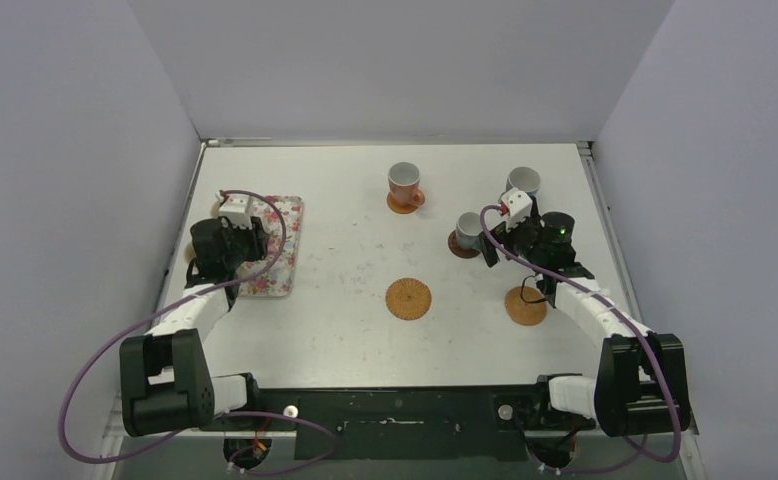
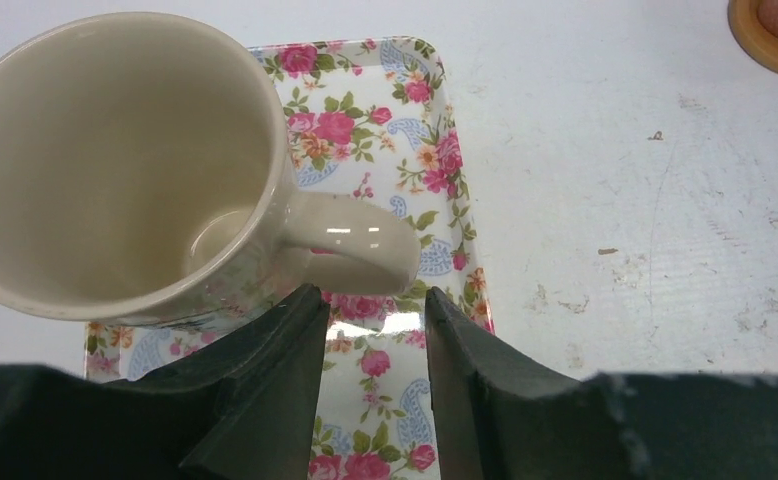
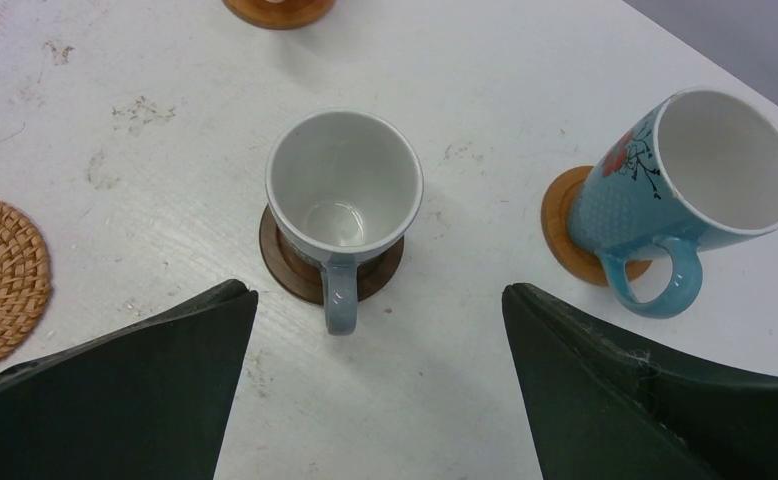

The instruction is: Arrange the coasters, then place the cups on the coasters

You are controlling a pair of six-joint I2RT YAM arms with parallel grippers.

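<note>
A cream cup (image 2: 105, 170) looms at the left of the left wrist view, its handle (image 2: 350, 235) pointing right over the floral tray (image 2: 405, 350). My left gripper is open, its fingertips on either side of the gap just in front of that handle. From above, the arm hides most of this cup. A grey cup (image 3: 343, 190) stands on a dark brown coaster (image 3: 295, 275) in the right wrist view, handle towards me. Around the near side of it, my right gripper stands wide open, with nothing between its fingers.
A blue cup (image 3: 635, 205) sits on a wooden coaster (image 3: 563, 215) at the back right. An orange cup (image 1: 403, 183) rests on another coaster (image 1: 395, 207). Two empty woven coasters, one central (image 1: 408, 299), one right (image 1: 526, 306), lie in front. Left of centre the table is clear.
</note>
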